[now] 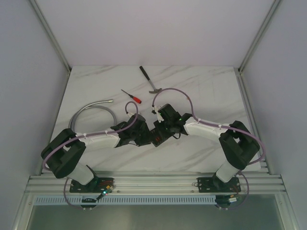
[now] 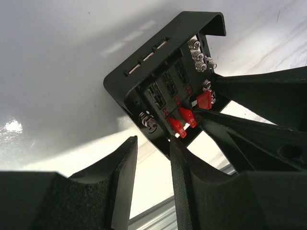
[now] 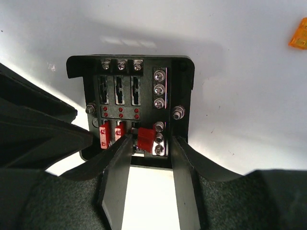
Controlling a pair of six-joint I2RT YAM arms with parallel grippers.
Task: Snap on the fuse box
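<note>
The black fuse box (image 1: pixel 157 140) lies on the white table between my grippers, with studs, empty slots and red fuses (image 2: pixel 185 115). In the right wrist view its body (image 3: pixel 177 76) is seen from above, and a larger red piece (image 3: pixel 145 140) sits on its lower right, just beyond the tips of my right gripper, which are parted. The fingertips of my left gripper are parted at the box's near side, with no object visible between them. The other gripper's dark fingers reach into each wrist view over the box.
A hammer (image 1: pixel 151 84), a red-handled screwdriver (image 1: pixel 135 99) and a grey hose (image 1: pixel 73 120) lie behind and left. An orange piece (image 3: pixel 298 34) lies beside the box in the right wrist view. The table's right part is clear.
</note>
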